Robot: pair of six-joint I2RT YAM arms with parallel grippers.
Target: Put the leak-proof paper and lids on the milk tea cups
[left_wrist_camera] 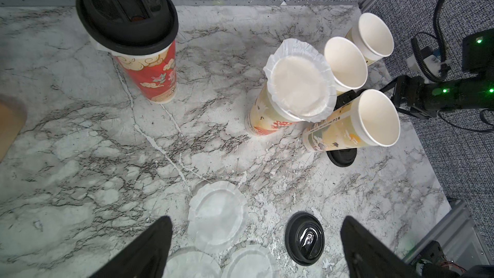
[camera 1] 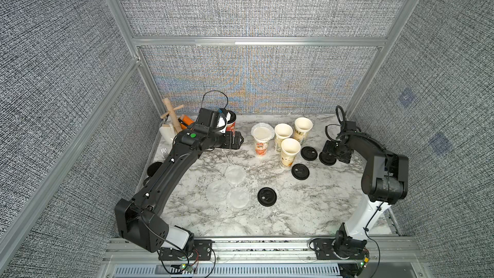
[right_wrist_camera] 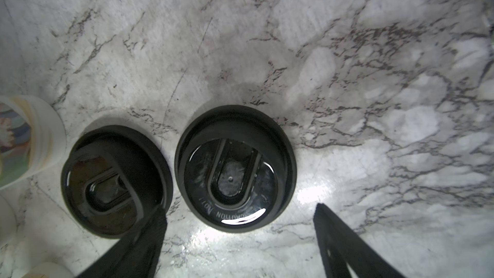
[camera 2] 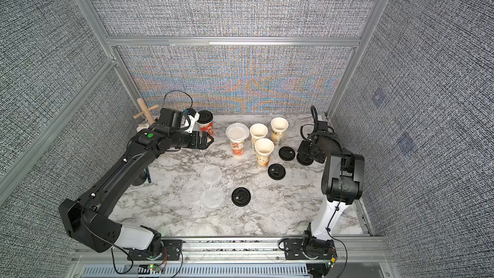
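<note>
A sheet of white leak proof paper [left_wrist_camera: 299, 85] lies over the mouth of one cup [camera 1: 261, 146]. Three uncovered cups stand to its right: the front cup [camera 1: 288, 153], the middle cup [camera 1: 282, 135] and the back cup [camera 1: 303, 124]. Three more paper discs lie flat on the table. My left gripper is open and empty, left of the covered cup. Over at the right, my right gripper has its fingers apart above a black lid [right_wrist_camera: 235, 170], with nothing between them.
A red cup with a black lid [left_wrist_camera: 128, 7] stands at the back left. Other black lids lie about, including the lid [camera 1: 267, 196] in front and the lid [camera 1: 300, 171] by the cups. A wooden stand [camera 1: 170, 113] occupies the far left corner. The front right table is clear.
</note>
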